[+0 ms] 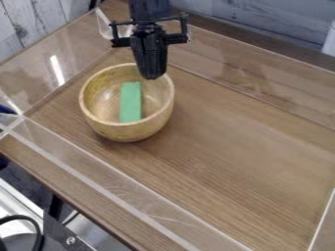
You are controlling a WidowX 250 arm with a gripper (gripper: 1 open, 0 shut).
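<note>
A round wooden bowl (156,119) sits on the wooden table at the left of centre. Inside it lies a green block (131,102), roughly upright along the view, in the middle of the bowl. My black gripper (151,71) hangs just over the bowl's back rim, its fingertips pointing down, shut, with nothing visible between them.
The wooden table (236,167) is bare to the right and in front. Clear tape or plastic strips run along its left and front edges. A white wall stands at the back right, and a dark cable loops at the bottom left.
</note>
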